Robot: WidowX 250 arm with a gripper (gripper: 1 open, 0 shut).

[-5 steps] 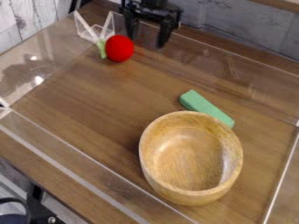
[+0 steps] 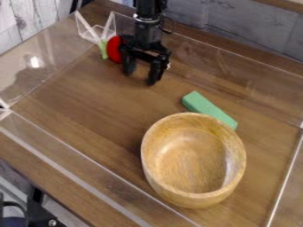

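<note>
My black gripper (image 2: 143, 69) is low at the back of the wooden table, its fingers pointing down beside a red round object (image 2: 113, 49), which it partly hides. Whether anything is between the fingers, and how far they stand apart, is hard to tell. A green stalk-like piece shows at the red object's left.
A clear plastic piece (image 2: 94, 29) stands at the back left. A green block (image 2: 210, 109) lies on the right, behind a large wooden bowl (image 2: 194, 158) at the front right. The middle and left of the table (image 2: 83, 115) are clear.
My gripper has come down and toward the camera beside the red object, hiding more of it. The bowl and green block have not moved.
</note>
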